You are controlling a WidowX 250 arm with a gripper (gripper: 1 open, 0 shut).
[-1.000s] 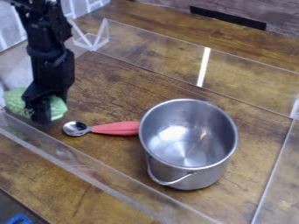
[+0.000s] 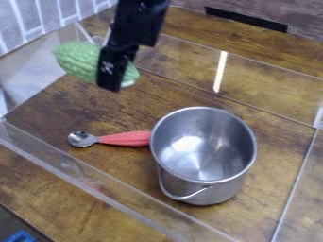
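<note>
My black gripper [image 2: 116,68] is in the upper left, raised above the wooden floor of the clear-walled enclosure, shut on a green textured object [image 2: 78,60] that pokes out to its left. A steel pot [image 2: 202,170] with a wire handle stands at the lower right. A spoon with a red handle [image 2: 124,138] lies just left of the pot, its metal bowl toward the left.
Clear plastic walls [image 2: 76,175] surround the work area. The wooden floor [image 2: 252,104] behind the pot is free, as is the area left of the spoon. A white strip stands on the back wall.
My gripper has lifted the green object from the left side of the floor, moving it up and to the right. The pot and spoon have not moved.
</note>
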